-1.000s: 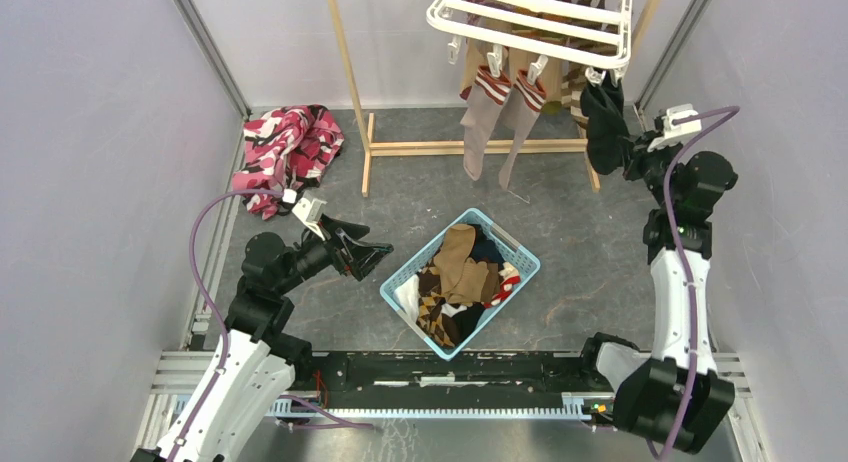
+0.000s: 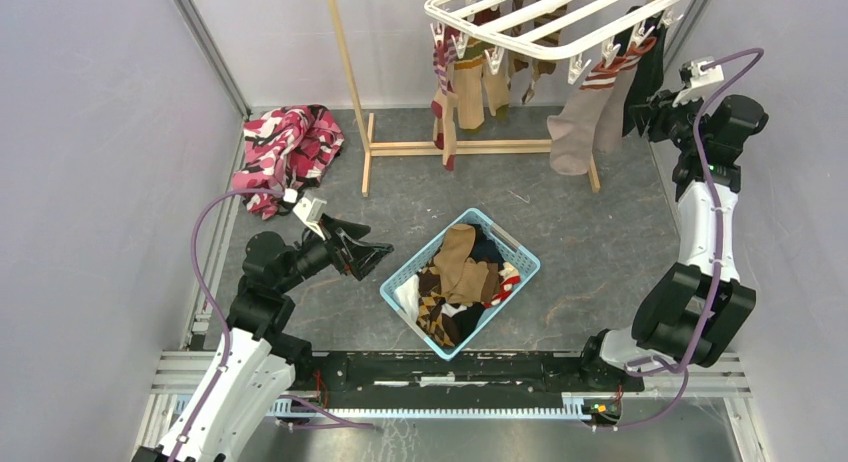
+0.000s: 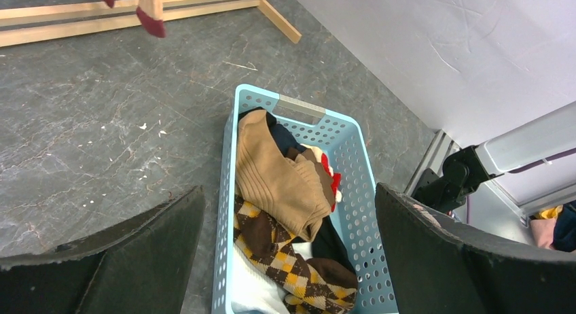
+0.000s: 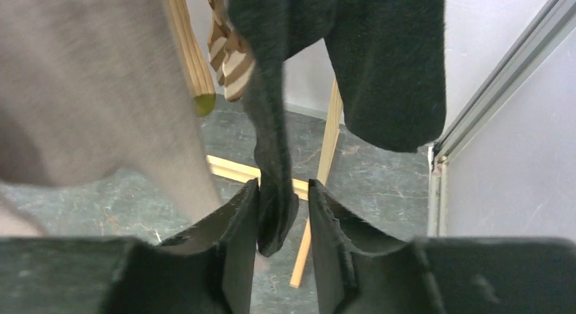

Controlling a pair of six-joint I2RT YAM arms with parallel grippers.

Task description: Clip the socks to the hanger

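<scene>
The white hanger [image 2: 553, 53] hangs tilted at the top of the top view, with several socks clipped along it. Grey socks with red-striped cuffs [image 2: 575, 132] hang at its right front corner, and a dark sock [image 2: 648, 70] hangs just right of them. My right gripper [image 2: 640, 115] is beside this dark sock. In the right wrist view, a dark sock's narrow end [image 4: 276, 222] hangs in line with the gap between the parted fingers; contact cannot be made out. My left gripper stands open and empty above the blue basket [image 3: 227, 192] of loose socks [image 3: 275, 175].
A wooden stand [image 2: 400, 149] spans the floor beneath the hanger. Pink patterned cloth [image 2: 290, 157] lies heaped at the left wall. Bare grey floor [image 2: 590, 272] lies right of the basket, and the right wall is close to my right arm.
The hanger has swung and turned, its right front corner shifting rightward with the socks. My right gripper has moved right and up in the top view. The left arm and basket stay still.
</scene>
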